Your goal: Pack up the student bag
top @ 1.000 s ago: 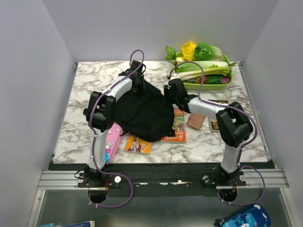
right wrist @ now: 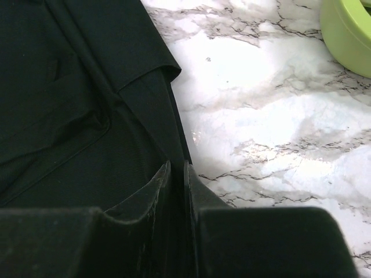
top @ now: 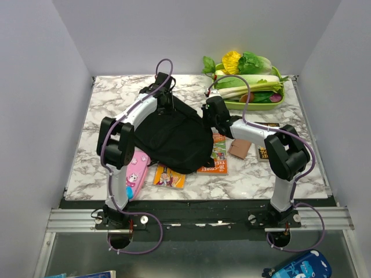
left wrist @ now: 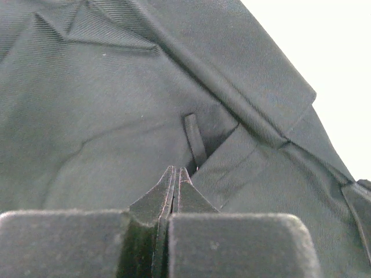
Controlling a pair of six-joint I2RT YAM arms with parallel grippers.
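Observation:
A black cloth bag point(top: 168, 141) lies flat in the middle of the table, its fabric creased, with a folded flap at its far side. Over its upper part is my left gripper point(top: 167, 110), whose fingertips meet in the left wrist view with nothing seen between them; a small tab point(left wrist: 195, 139) of the bag lies just beyond. At the bag's right edge, my right gripper has its fingertips a narrow gap apart, with dark cloth showing in the gap. Whether they touch that cloth is hard to see.
A pink case point(top: 137, 172), an orange book point(top: 168, 177) and another book point(top: 219, 162) lie around the bag's near side. A brown item point(top: 239, 148) and dark books point(top: 262, 153) are on the right. The green vegetable basket point(top: 250, 106) stands at the back right. A blue pouch point(top: 301, 266) lies off the table.
The left arm has shifted a little to the left, its gripper still above the bag. My right arm, the bag and the other items look unmoved.

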